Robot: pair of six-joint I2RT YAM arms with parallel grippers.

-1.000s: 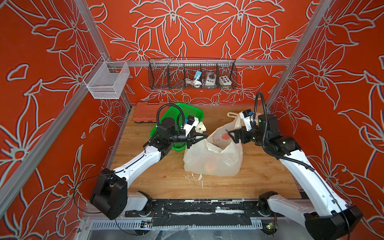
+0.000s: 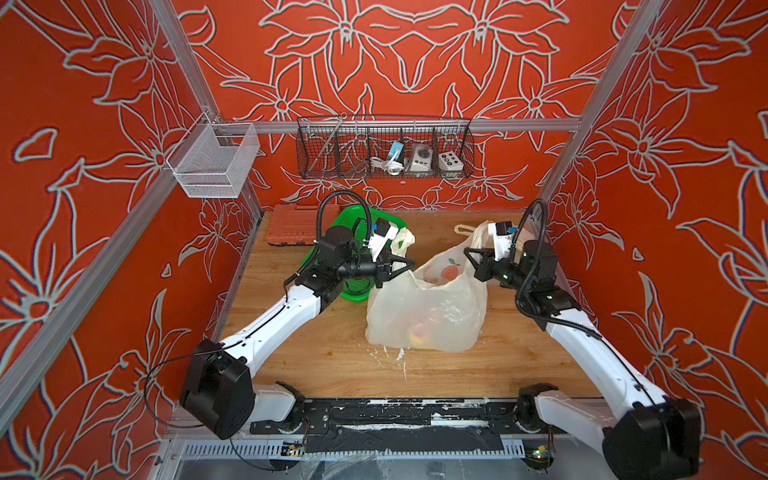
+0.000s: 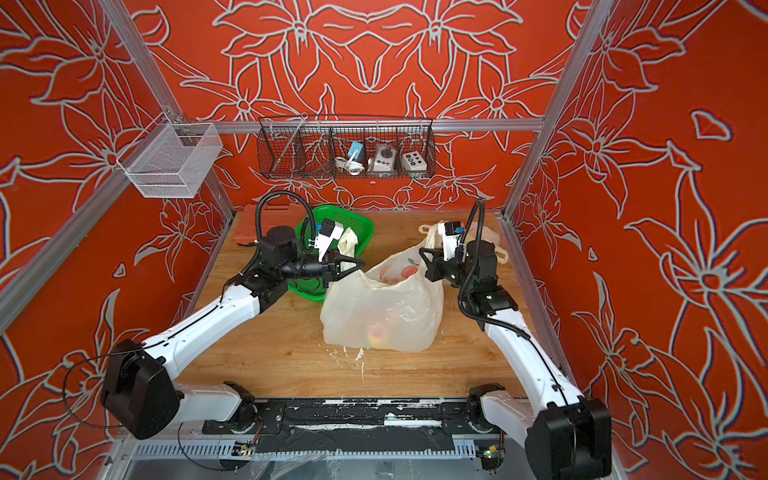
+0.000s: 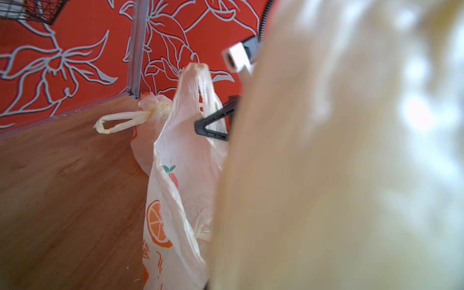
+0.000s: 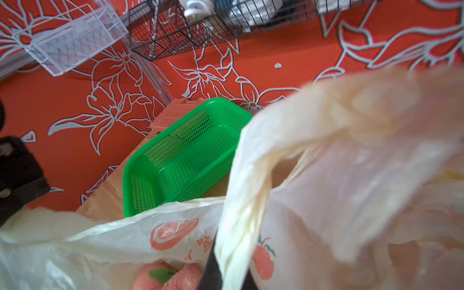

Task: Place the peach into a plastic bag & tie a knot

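A translucent white plastic bag (image 2: 428, 316) with printed fruit stands on the table, its mouth open between my two grippers. Peaches (image 5: 149, 276) with a green leaf show inside it in the right wrist view; through the bag's front wall they are only a blur. My left gripper (image 2: 413, 265) is shut at the bag's left edge, where the film is drawn up to its tips; plastic hides its fingers in the left wrist view. At the right edge, my right gripper (image 2: 469, 257) is shut, with a handle strip running across its fingers in the right wrist view.
A green basket (image 5: 193, 149), empty where seen, stands behind the bag to the left, beside a red case (image 2: 292, 224). Another bag with a tied handle (image 4: 154, 111) lies at the right rear. Wood is bare in front (image 2: 480, 372).
My right gripper has moved slightly toward the back and the bag's right side is drawn back with it. The front flap's peak no longer stands free there. The left arm has barely moved.
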